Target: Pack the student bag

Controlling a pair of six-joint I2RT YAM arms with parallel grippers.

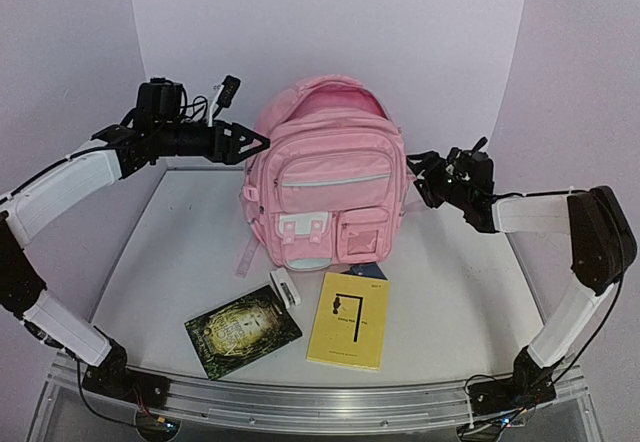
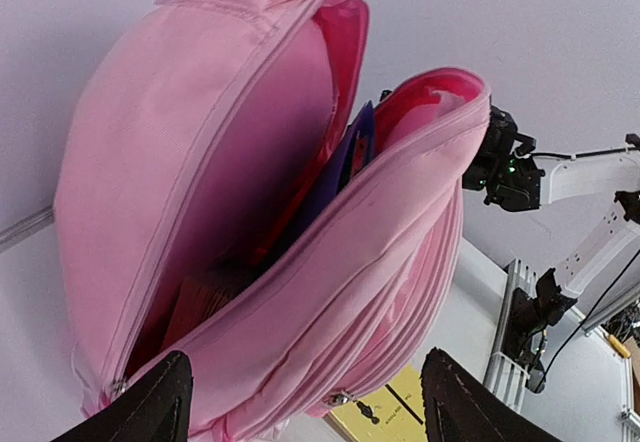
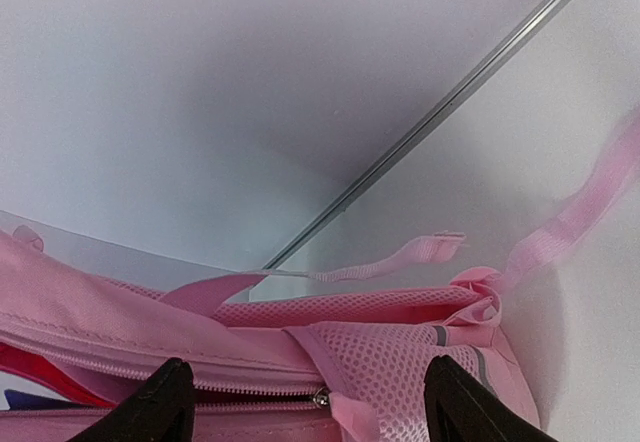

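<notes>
A pink backpack [image 1: 335, 177] stands upright at the back centre, its main compartment unzipped at the top. Inside it, a dark blue item [image 2: 325, 184] with red beside it shows in the left wrist view. At the bag's upper left side is my left gripper [image 1: 254, 142], open. My right gripper [image 1: 418, 175] is open at the bag's right side; a pink zipper pull [image 3: 352, 417] lies between its spread fingers in the right wrist view. In front of the bag lie a yellow book [image 1: 348, 327], a dark patterned book [image 1: 242, 332] and a small white object [image 1: 285, 287].
A dark blue item [image 1: 368, 270] lies partly under the yellow book's far edge. Pink straps [image 3: 400, 255] trail beside the bag. The white table [image 1: 460, 307] is clear to the right and far left.
</notes>
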